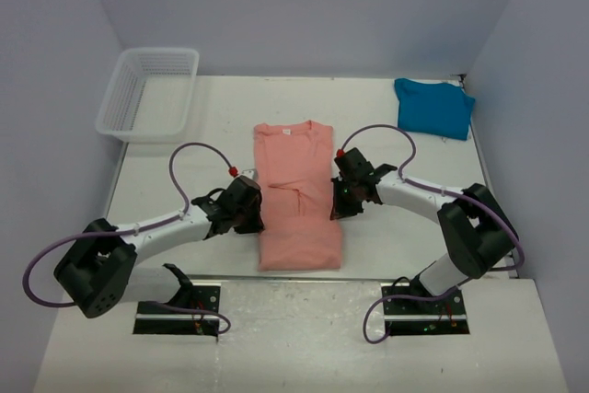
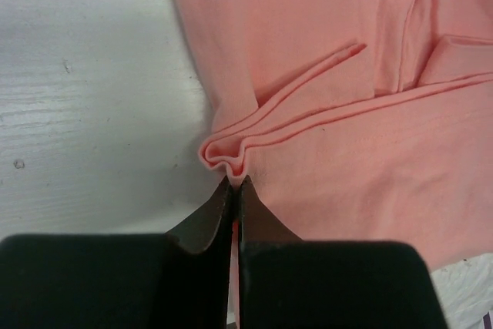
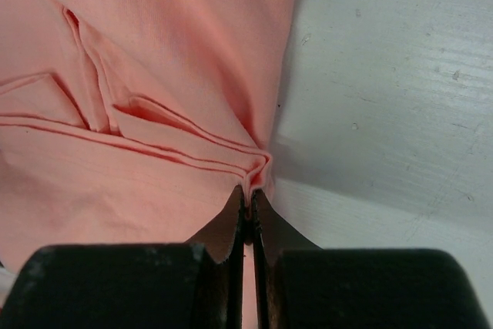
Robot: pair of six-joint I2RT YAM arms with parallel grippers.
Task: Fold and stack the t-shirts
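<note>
A pink t-shirt [image 1: 299, 244] lies flat on the table between my arms, its sides and lower part folded in and its collar toward the back. At its left edge, my left gripper is shut with a pinch of the layered pink hem between its fingertips. The right gripper is likewise shut on the same hem at the shirt's right edge. Both pinches sit at the ends of the fold line across the shirt. In the back right corner lies a folded blue t-shirt [image 1: 434, 108].
An empty white basket [image 1: 190, 91] stands at the back left. Bare white table [image 1: 363, 103] lies behind and to both sides of the pink shirt. Walls rise at the left, right and back.
</note>
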